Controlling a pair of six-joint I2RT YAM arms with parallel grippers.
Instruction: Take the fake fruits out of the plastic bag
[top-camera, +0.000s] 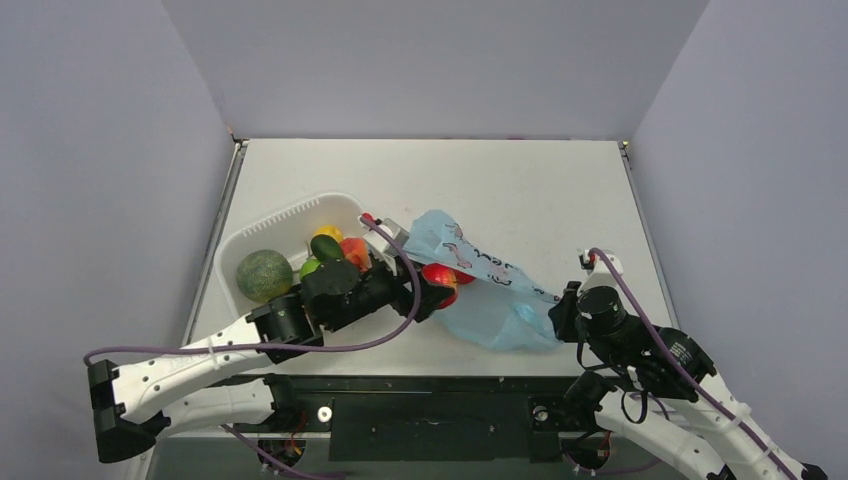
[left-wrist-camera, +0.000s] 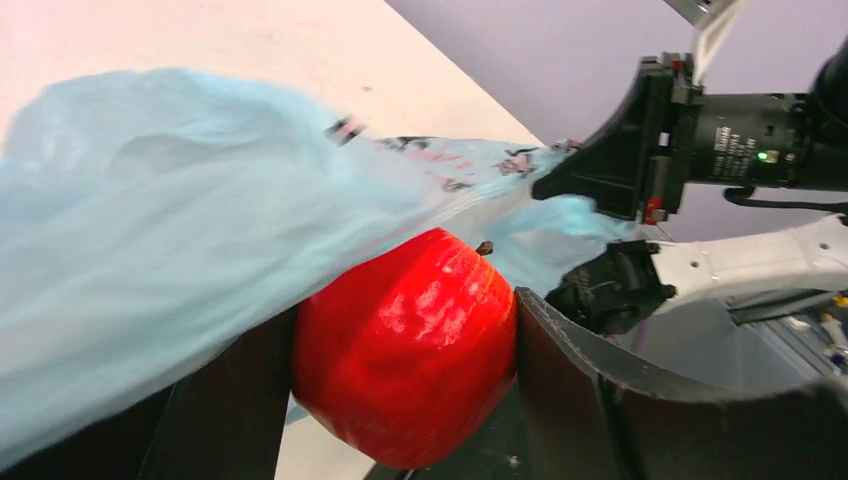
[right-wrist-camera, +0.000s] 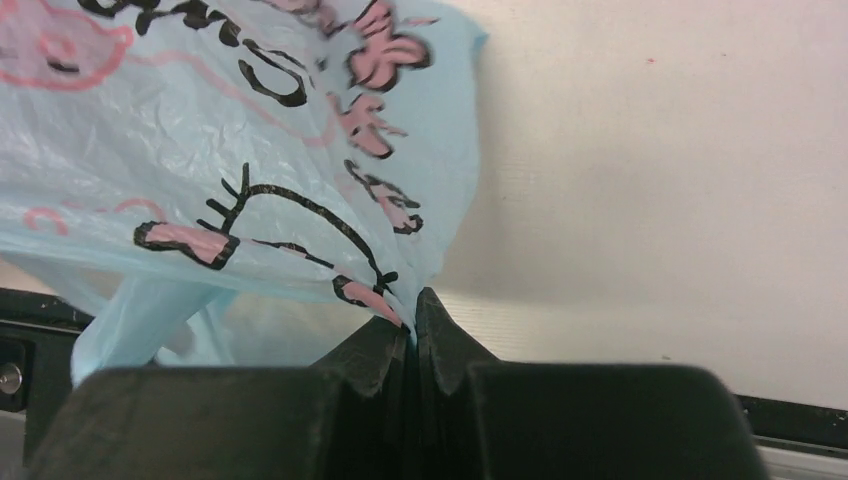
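A shiny red apple (left-wrist-camera: 405, 350) sits between the fingers of my left gripper (top-camera: 432, 290), which is shut on it with one finger at either side. The thin blue plastic bag (top-camera: 505, 328), printed with black and pink drawings, stretches between the two grippers. Its edge drapes over the top of the apple in the left wrist view. At its other end, my right gripper is shut on a gathered pinch of the film. A second bit of red shows behind the apple in the top view, partly covered by the bag.
Left of centre stands a white basket (top-camera: 232, 232) holding a green melon (top-camera: 264, 275), an avocado (top-camera: 326, 248), a peach (top-camera: 354, 250) and other fruit. My left arm passes over its front part. The back of the white table (top-camera: 480, 180) is clear.
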